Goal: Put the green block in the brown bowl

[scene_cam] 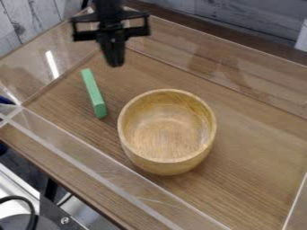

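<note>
The green block point(93, 93), long and narrow, lies flat on the wooden table to the left of the bowl. It is in full view, with nothing touching it. The round brown bowl point(168, 162) stands front and center, and its inside looks empty. High up and beyond the block is my dark gripper point(113, 59), apart from both and somewhat blurred. Its fingers are shut and hold nothing.
Bare tabletop point(246, 117) spreads to the right of the bowl. A clear plastic edge strip point(54, 135) runs along the table's left side. Dark cables point(17, 202) lie at the lower left, off the table.
</note>
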